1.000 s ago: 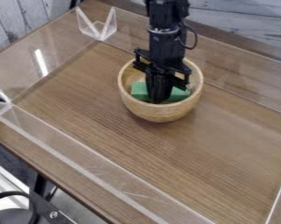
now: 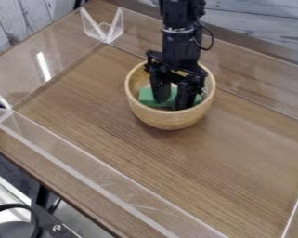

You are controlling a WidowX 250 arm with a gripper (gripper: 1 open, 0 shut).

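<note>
A black gripper (image 2: 174, 81) reaches down from the top into a wooden bowl (image 2: 166, 118) near the middle of the table. Green material (image 2: 149, 94) lies in the bowl, partly hidden behind the gripper's fingers. Whether the fingers hold any of it is hard to tell.
The wooden table (image 2: 138, 186) is mostly clear on the left, front and right. A white wire-like shape (image 2: 101, 26) lies at the back left. Black cables (image 2: 27, 214) run at the bottom left corner.
The gripper has shifted slightly within the bowl, and its dark fingers now cover more of the green material than before.
</note>
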